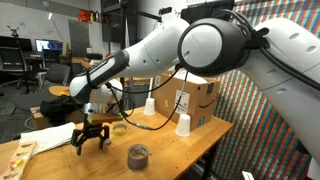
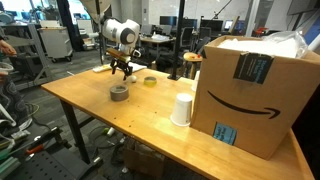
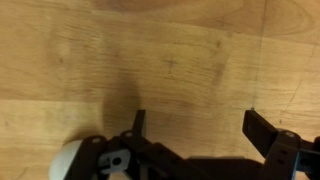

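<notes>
My gripper stands open over bare wood in the wrist view, its fingers well apart and nothing between them. A white rounded object (image 3: pixel 70 160) is partly visible at the lower left there, beside the left finger; the frame edge and the gripper hide the rest. In exterior view 1, the gripper (image 1: pixel 90 146) is low above the left part of the table. A grey ring-like roll (image 1: pixel 138 157) lies to its right, apart from it. A smaller yellowish roll (image 2: pixel 150 81) rests farther off.
A large cardboard box (image 2: pixel 240 100) fills one end of the table, with a white cup (image 2: pixel 182 108) beside it. A wooden tray (image 1: pixel 17 160) lies at the left edge, near a white cloth (image 1: pixel 52 137). Bare tabletop (image 1: pixel 165 145) extends right of the grey roll.
</notes>
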